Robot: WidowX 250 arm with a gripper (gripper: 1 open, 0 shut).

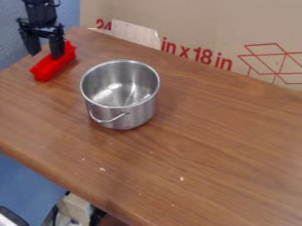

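My dark gripper (pixel 41 35) is at the upper left, open, its fingers hanging over the upper part of a red rectangular block (pixel 51 67) that lies near the table's left edge. Whether the fingers touch the block cannot be told. A steel pot (pixel 119 94) with a wire handle stands to the right of the block, apart from it.
The wooden table (pixel 218 150) is clear to the right and front. A cardboard panel (pixel 236 35) with red lettering and a white piece (pixel 133 32) are along the back. Blue surface (pixel 24 177) shows beyond the left edge.
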